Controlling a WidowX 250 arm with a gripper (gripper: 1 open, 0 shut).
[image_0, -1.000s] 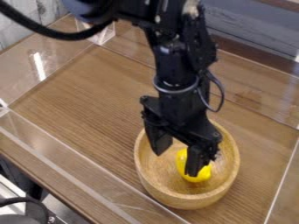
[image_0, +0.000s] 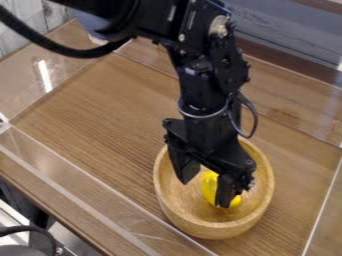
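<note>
My black gripper (image_0: 207, 172) reaches down from the top into a round wooden bowl (image_0: 189, 212) in the lower middle, its fingers open around a yellow object (image_0: 231, 200) in the bowl. The yellow object is partly hidden behind the gripper, and whether the fingers touch it cannot be told.
The wooden table (image_0: 87, 125) is bare to the left of the bowl and to the right. A low light wall runs along the back edge, and a dark cable hangs at the lower left.
Over the last second my gripper has shifted slightly lower over the yellow object. The bowl looks unmoved.
</note>
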